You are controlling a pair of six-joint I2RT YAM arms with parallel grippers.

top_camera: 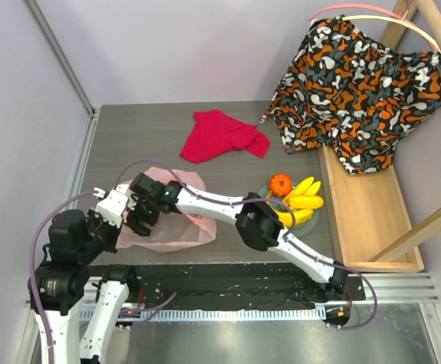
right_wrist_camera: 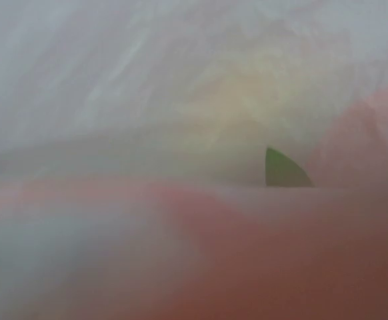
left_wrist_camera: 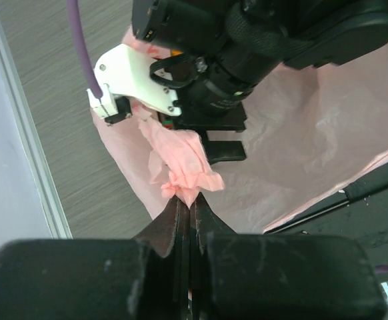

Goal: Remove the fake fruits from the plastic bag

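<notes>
A pink translucent plastic bag (top_camera: 182,236) lies spread on the table with its mouth toward the right. My left gripper is shut on a gathered pinch of the bag's left edge. Inside the bag, near that pinch, my right gripper (top_camera: 139,221) points leftward; its dark fingers (left_wrist_camera: 225,151) stand open, and I see nothing held between them. The right arm mostly hides the fruit in the bag; only an orange-yellow bit (left_wrist_camera: 175,52) peeks out beside it. Bag film blurs the right wrist view, where a green patch (right_wrist_camera: 286,172) shows through.
Yellow fruits (top_camera: 305,202) and a small orange pumpkin (top_camera: 279,184) sit on a plate (top_camera: 316,220) right of the bag, partly under the right arm. A red cloth (top_camera: 219,136) lies behind. A wooden box (top_camera: 376,212) stands at the right.
</notes>
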